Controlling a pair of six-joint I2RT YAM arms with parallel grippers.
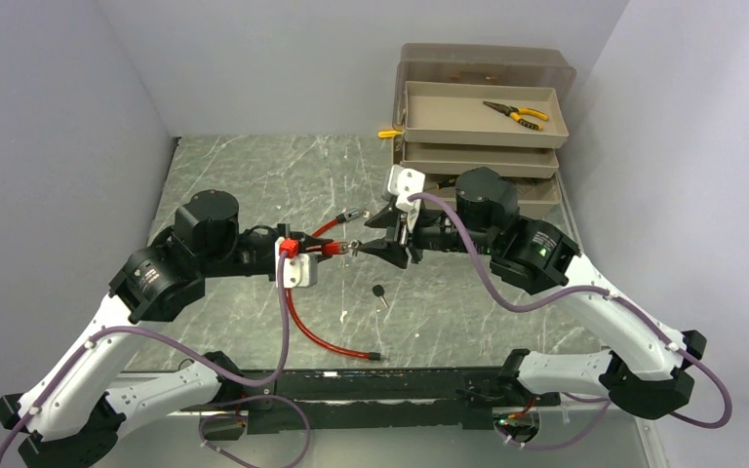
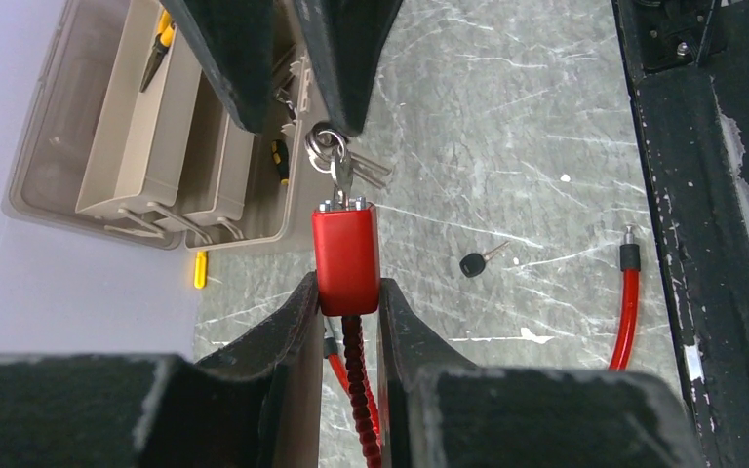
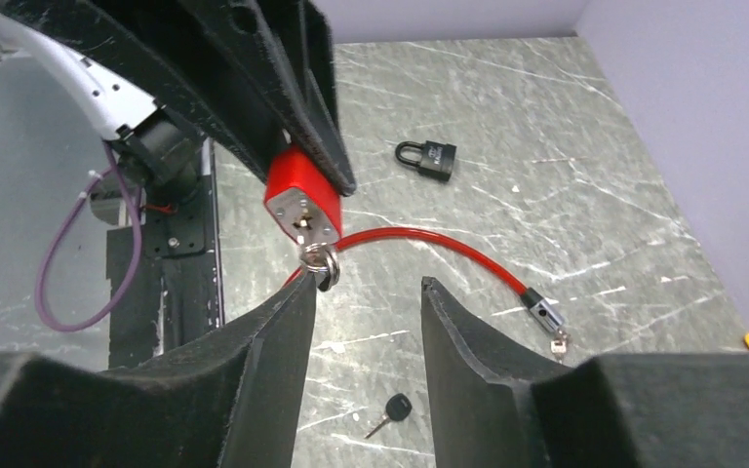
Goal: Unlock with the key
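My left gripper [image 1: 324, 248] is shut on the red lock body [image 2: 346, 258] of the cable lock, held level over the table. A key [image 2: 341, 174] sits in its end, with a ring of keys [image 3: 320, 261] hanging from it. My right gripper [image 1: 378, 240] stands part open just beside the key ring, its fingertips apart from it, nothing clearly between them. A separate red cable [image 1: 336, 346] lies curved on the table. A loose black key [image 1: 378, 292] lies on the table below the grippers.
A tiered toolbox [image 1: 478, 146] with pliers stands at the back right; a yellow-handled tool [image 1: 389, 134] lies beside it. A black padlock [image 3: 435, 160] lies on the table. The marble top is otherwise fairly clear.
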